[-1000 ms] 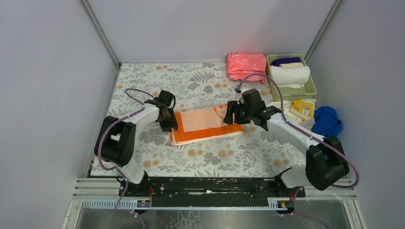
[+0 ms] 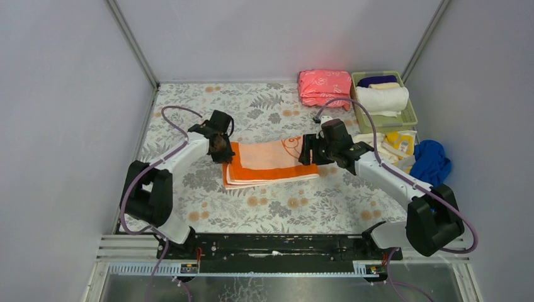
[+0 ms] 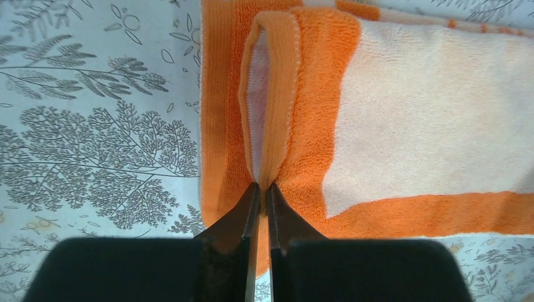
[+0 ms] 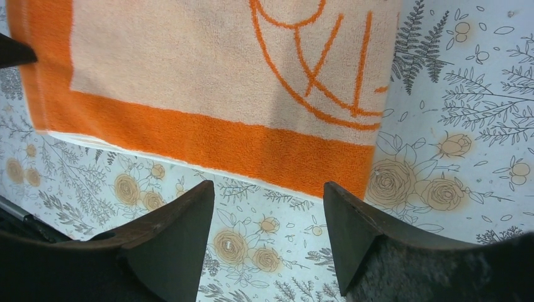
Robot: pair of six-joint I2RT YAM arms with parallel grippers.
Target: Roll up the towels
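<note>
An orange and pale peach towel [image 2: 267,157] lies folded flat on the floral mat [image 2: 252,214]. At its left end my left gripper [image 2: 225,158] is shut on the towel's folded edge; in the left wrist view this edge [image 3: 280,94] is lifted between the fingertips, showing a pale lining. My right gripper [image 2: 308,151] stands over the towel's right end, part open with nothing between its fingers; the right wrist view shows that end [image 4: 315,151] lying flat beneath it.
At the back right are stacked pink towels [image 2: 324,82] and a green basket [image 2: 409,116] of towels. A blue cloth [image 2: 430,160] and light cloths lie on the right. The front and left of the mat are clear.
My left gripper has moved toward the back, pulling up the towel's left edge. The right gripper has shifted slightly; the towel's right end looks unchanged.
</note>
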